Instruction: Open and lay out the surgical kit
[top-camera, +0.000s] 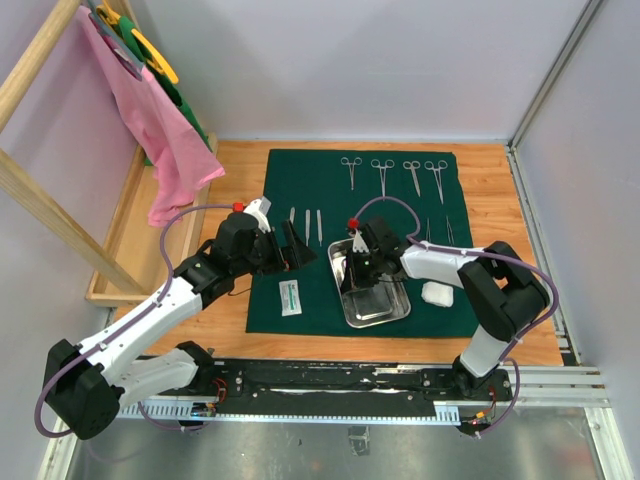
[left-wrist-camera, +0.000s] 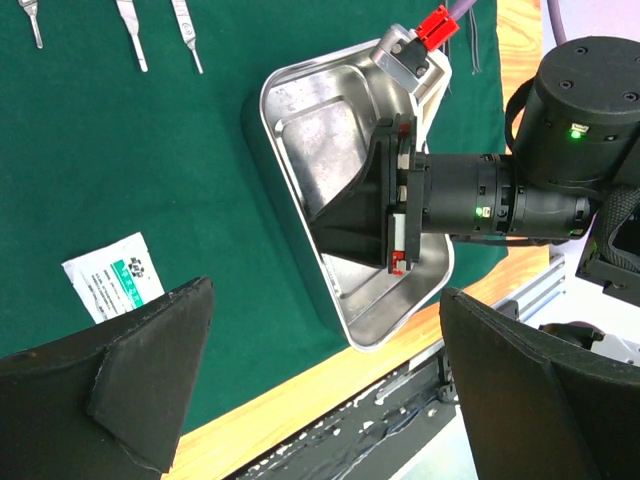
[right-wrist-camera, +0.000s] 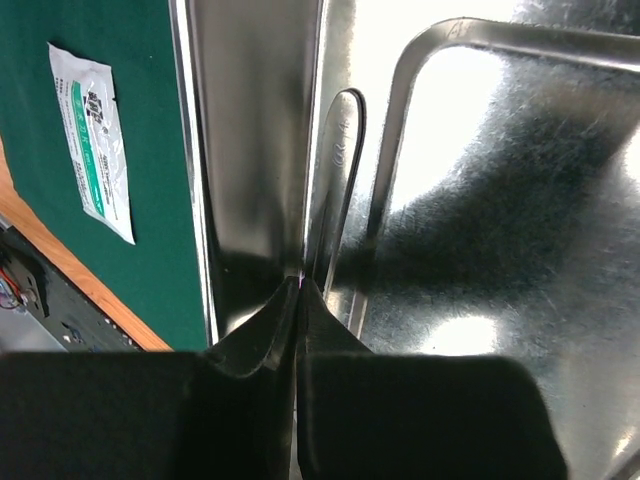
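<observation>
The metal tray (top-camera: 382, 322) stands on the green cloth, right of centre. Inside it, along the left wall, lies a flat metal instrument handle (right-wrist-camera: 341, 160). My right gripper is shut, its tips low in the tray at the handle's near end. Whether the handle is pinched between them is hidden. My left gripper (top-camera: 302, 250) hangs open and empty, left of the tray. Laid out on the cloth are slim handles (top-camera: 308, 224), scissor-like clamps (top-camera: 382, 172), thin tweezers (top-camera: 449, 232), a white-green packet (top-camera: 290, 298) and a white gauze bundle (top-camera: 437, 294).
A wooden rack (top-camera: 100, 225) with pink cloth (top-camera: 150, 120) stands at the left. Bare green cloth (top-camera: 400, 210) lies between the tray and the clamps. The wooden table edge (top-camera: 300, 346) runs along the front.
</observation>
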